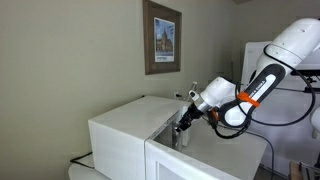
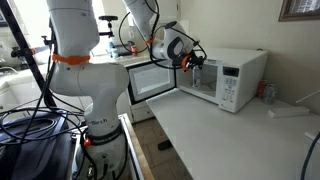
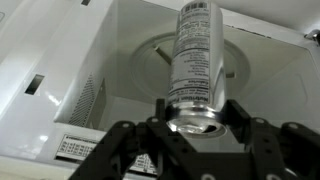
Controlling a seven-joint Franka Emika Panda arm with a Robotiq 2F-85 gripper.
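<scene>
A silvery can [image 3: 197,62] covered in printed label text fills the middle of the wrist view. My gripper is shut on it, the black fingers on either side of its near end. Behind the can lies a round glass turntable [image 3: 150,62] on the floor of the white microwave [image 2: 237,88]. In exterior view 2 my gripper [image 2: 191,60] is at the microwave's open front, on the door side. From exterior view 1, the microwave body [image 1: 128,128] hides part of the gripper's surroundings. Whether the can touches the turntable I cannot tell.
The microwave door [image 2: 152,84] stands wide open beside the arm. Cans [image 2: 266,92] stand beside the microwave, to its right, and a white stick-like piece [image 2: 288,110] lies further right. Much of the white table [image 2: 205,145] in front is clear.
</scene>
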